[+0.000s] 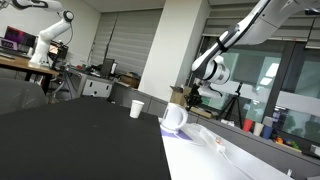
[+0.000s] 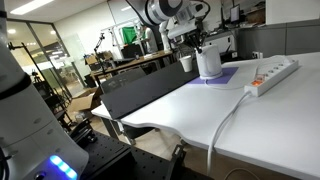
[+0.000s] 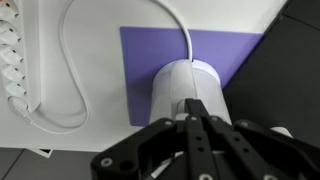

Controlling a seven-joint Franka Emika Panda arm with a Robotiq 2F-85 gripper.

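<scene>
A white kettle-like appliance (image 2: 209, 64) stands upright on a purple mat (image 3: 150, 52). From above, in the wrist view, its rounded white body (image 3: 205, 85) is partly covered by my fingers. My gripper looks shut, its fingertips close together over the appliance, with nothing visible between them. The second exterior view puts the gripper (image 2: 199, 44) just above the appliance's top. Whether the fingertips touch it, I cannot tell. In the first exterior view the appliance (image 1: 175, 118) shows a handle-like loop at its side.
A white cord (image 3: 66, 55) curves over the table near a white power strip (image 2: 272, 77). A white cup (image 1: 137, 109) stands on the dark surface to the left in the first exterior view. The white tabletop (image 2: 190, 108) has open room in front of the mat.
</scene>
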